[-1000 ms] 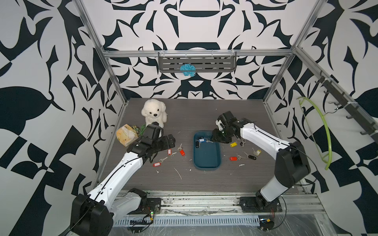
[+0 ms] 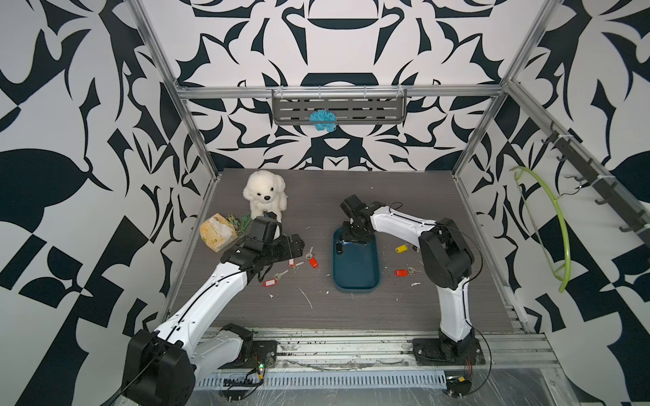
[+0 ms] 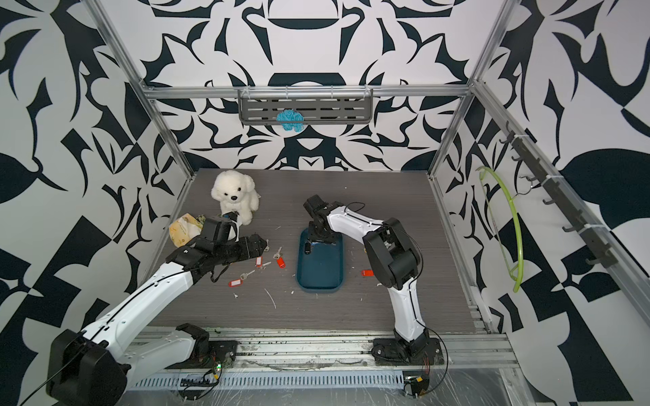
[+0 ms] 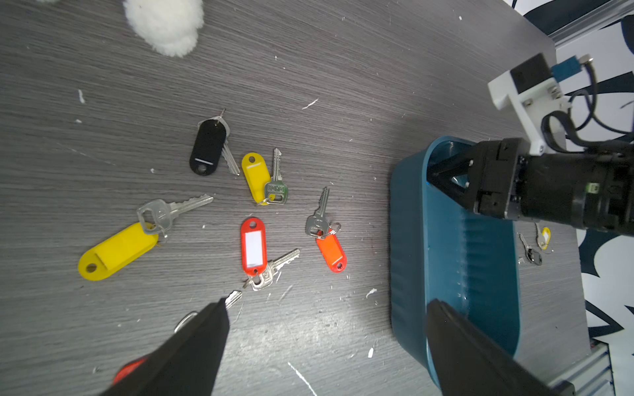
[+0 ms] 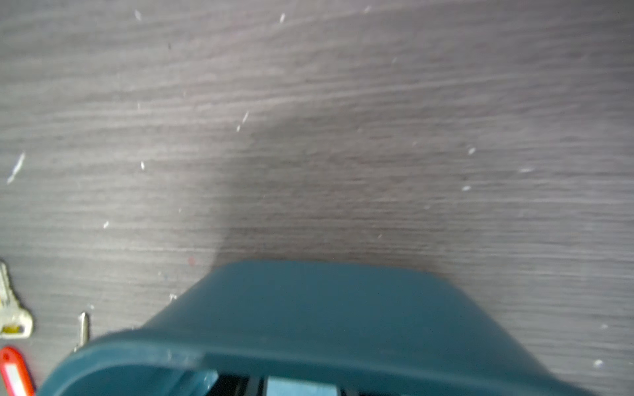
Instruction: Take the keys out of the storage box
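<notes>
The blue storage box (image 2: 356,270) sits mid-table. Inside its far end lies a key tag with a black body (image 2: 340,248). My right gripper (image 2: 350,238) reaches down over that far end, hiding what lies under it. At the bottom of the right wrist view a pale blue patch (image 5: 300,388) shows past the box rim, beside dark shapes; whether anything is gripped cannot be made out. Left of the box my left gripper hangs open and empty above loose keys, among them a red tag (image 4: 253,245), an orange tag (image 4: 331,253) and a yellow tag (image 4: 117,250).
A white plush dog (image 2: 264,193) and a bread-like package (image 2: 217,232) occupy the back left. Right of the box lie more keys, with a yellow tag (image 2: 401,248) and a red tag (image 2: 401,273). The table behind the box is clear.
My right gripper has swung left from the box's right edge to over its far left end, covering the blue-and-white tag seen there earlier. The left arm has barely moved.
</notes>
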